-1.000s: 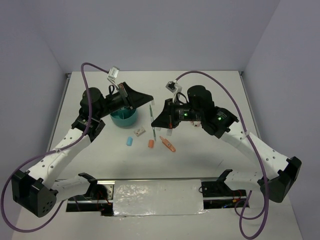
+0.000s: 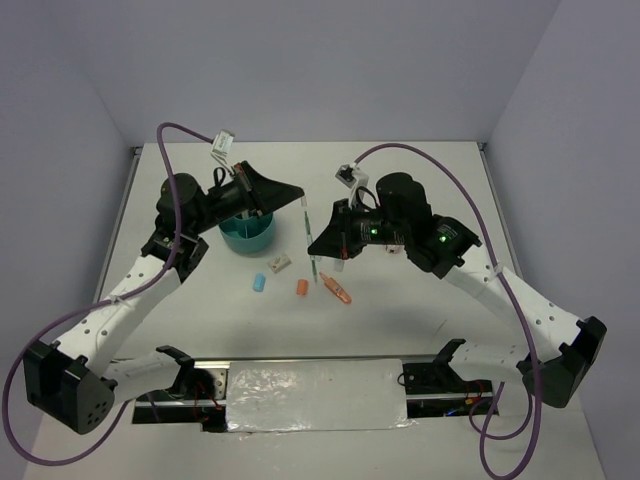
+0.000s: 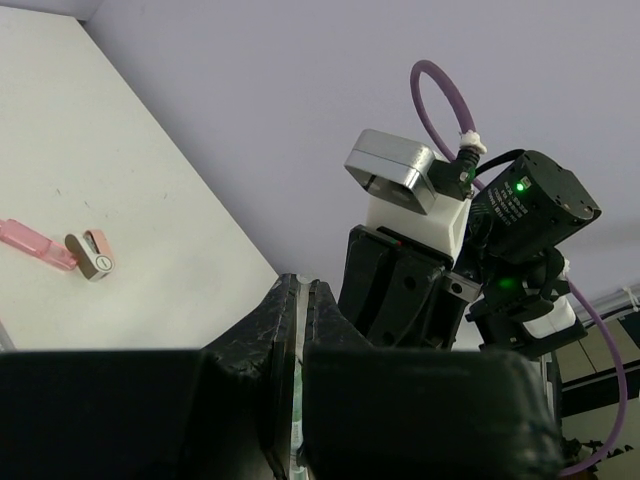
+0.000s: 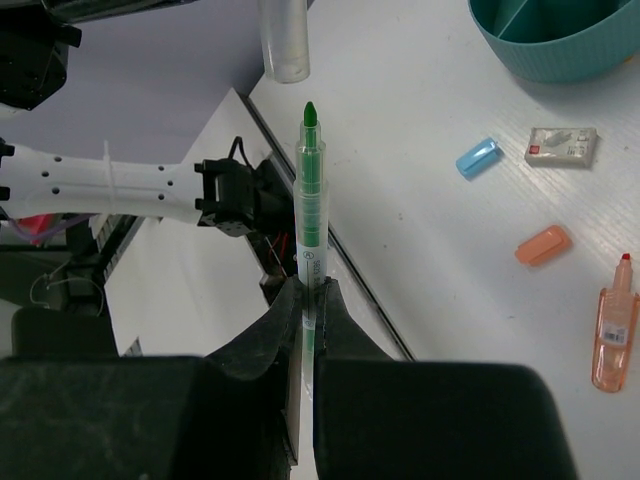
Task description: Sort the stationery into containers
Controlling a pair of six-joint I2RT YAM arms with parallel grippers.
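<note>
A green marker [image 4: 310, 200] stands upright in my right gripper [image 2: 312, 246], its green tip uncovered at the top. My left gripper [image 2: 301, 194] is shut on a translucent cap [image 4: 284, 40], held just above that tip, apart from it. Behind the arms stands a teal divided container [image 4: 555, 60]. On the table lie a blue block [image 4: 478, 157], a white eraser [image 4: 560, 147], an orange block [image 4: 543, 245] and an orange marker [image 4: 614, 335] with its red tip uncovered.
In the left wrist view a pink item [image 3: 35, 241] lies beside a small sharpener [image 3: 88, 255]. The table's front [image 2: 300, 335] is clear; its back right is mostly free.
Over the last second my right gripper and the marker have shifted slightly right in the top view, and my left gripper slightly left, bringing cap and tip nearer in line.
</note>
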